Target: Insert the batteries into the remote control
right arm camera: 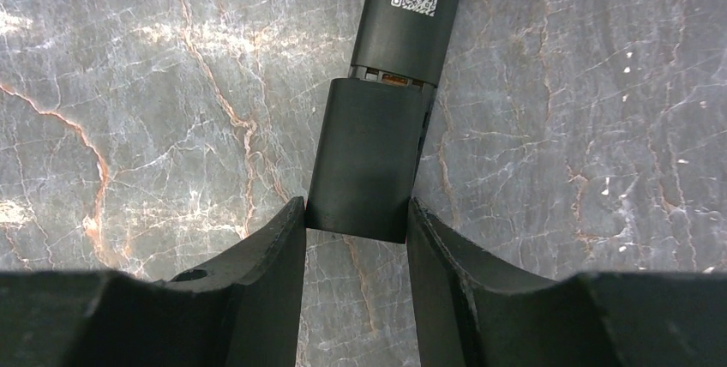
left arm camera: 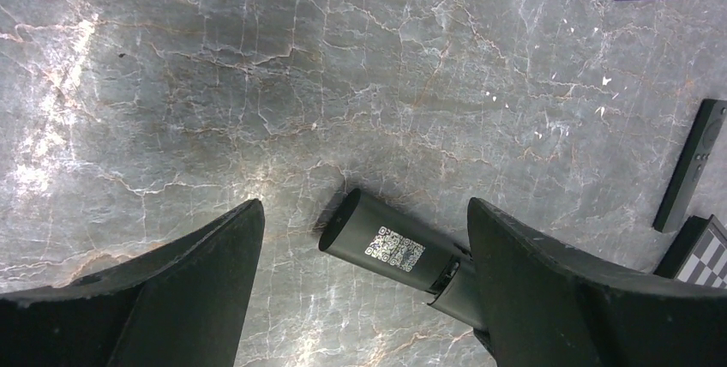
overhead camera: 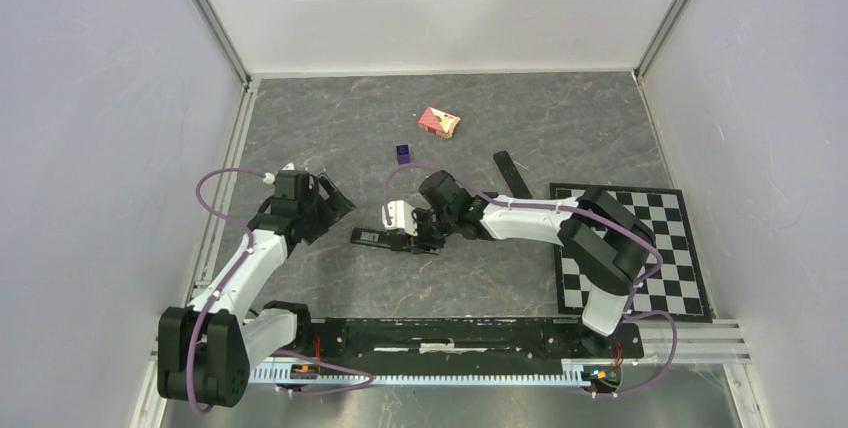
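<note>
The black remote (overhead camera: 370, 237) lies face down near the front middle, its label upward (left arm camera: 394, 247). My right gripper is shut on the dark battery cover (right arm camera: 365, 153), which sits over the lower part of the remote (right arm camera: 403, 33), slightly skewed, with a gap showing along its edge and top. In the left wrist view my left gripper stands open above the floor to the left of the remote, nothing between its fingers. No loose batteries can be made out.
A purple box (overhead camera: 403, 153) and a red-yellow carton (overhead camera: 438, 122) lie farther back. A second black remote (overhead camera: 512, 174) lies behind the right arm. A checkered board (overhead camera: 660, 288) is at the right. The back left is clear.
</note>
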